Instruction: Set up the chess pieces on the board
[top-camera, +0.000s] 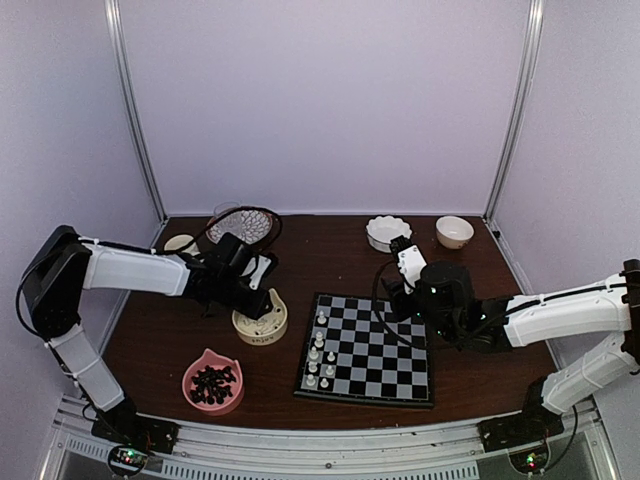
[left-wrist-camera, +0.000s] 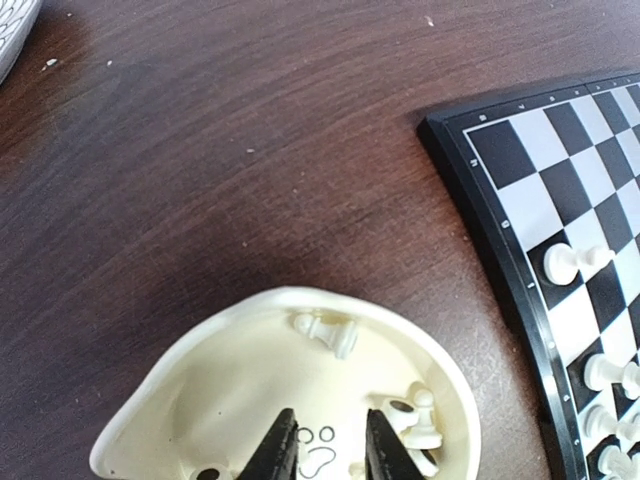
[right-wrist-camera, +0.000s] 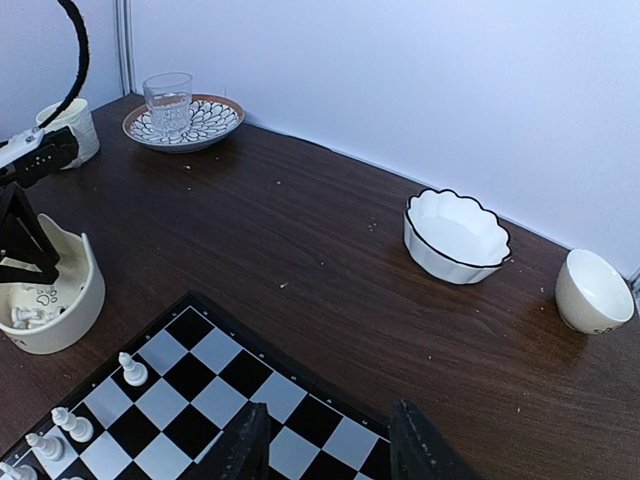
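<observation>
The cream bowl (top-camera: 260, 330) holds white pieces lying loose, among them a pawn (left-wrist-camera: 333, 335) by its rim. My left gripper is over this bowl, part open, nothing visible between its fingers. The chessboard (top-camera: 388, 360) carries several white pieces standing along its left side, including a pawn (right-wrist-camera: 134, 370). A pink bowl (top-camera: 214, 386) at the front left holds black pieces. My right gripper hangs over the board with its fingers apart and nothing seen between them.
At the back stand a plate with a glass (right-wrist-camera: 170, 108), a white cup (right-wrist-camera: 82, 137), a scalloped dish (right-wrist-camera: 455, 245) and a white bowl (right-wrist-camera: 595, 292). The middle of the table behind the board is clear.
</observation>
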